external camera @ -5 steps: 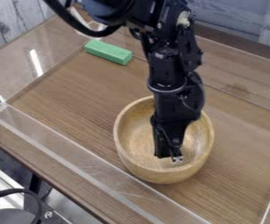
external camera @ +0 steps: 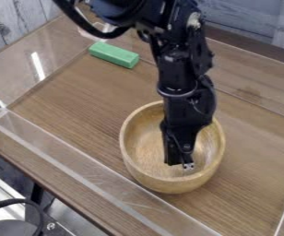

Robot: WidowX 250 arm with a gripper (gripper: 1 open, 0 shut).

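The black arm reaches down from the top into a round wooden bowl (external camera: 148,169) on the wooden table. Its gripper (external camera: 185,160) is low inside the bowl, toward the right half, with the fingertips near the bottom. It looks shut, and I see nothing held between the fingers, though the tips are small and dark.
A green block (external camera: 113,55) lies at the back left. The table (external camera: 71,111) is clear left of the bowl. A clear plastic panel lies along the front left, and dark equipment with a cable sits at the lower-left corner.
The arm and gripper have shifted very slightly within the bowl. The bowl and green block have not moved.
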